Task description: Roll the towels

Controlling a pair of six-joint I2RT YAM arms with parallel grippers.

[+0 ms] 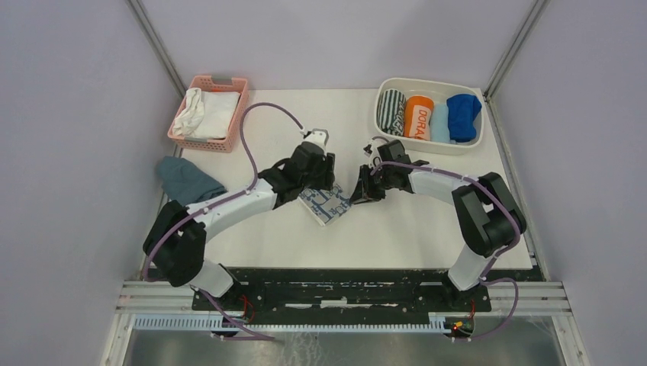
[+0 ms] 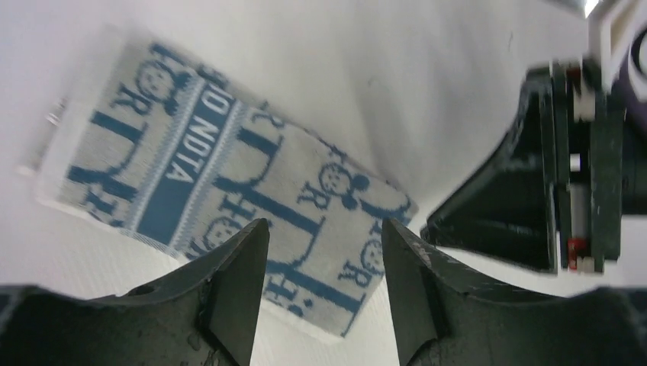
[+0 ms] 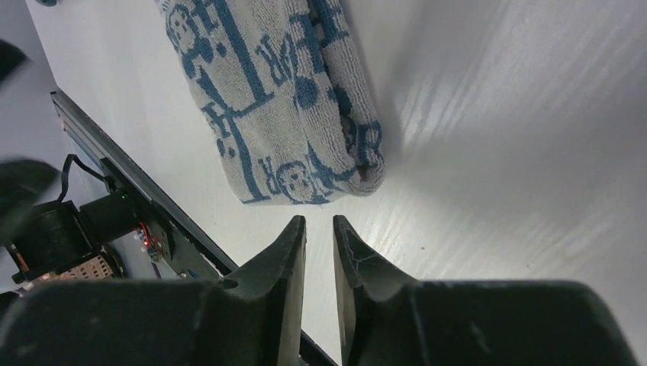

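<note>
A white and blue patterned towel (image 1: 326,203) lies folded into a strip, slanting across the middle of the table. Over its upper-left part hangs my left gripper, open, with bare space between its fingers; the towel (image 2: 252,191) lies below it. At the towel's right corner is my right gripper (image 1: 354,201). In the right wrist view its fingers (image 3: 288,263) stand a little apart, nothing between them, and the towel's near end (image 3: 305,179) is just beyond the tips. One long edge of the towel shows folded layers.
A white bin (image 1: 427,147) at the back right holds several rolled towels. The pink basket (image 1: 207,143) at the back left contains white cloths. A blue-grey towel (image 1: 188,181) lies on the left table edge. The table front (image 1: 366,248) is clear.
</note>
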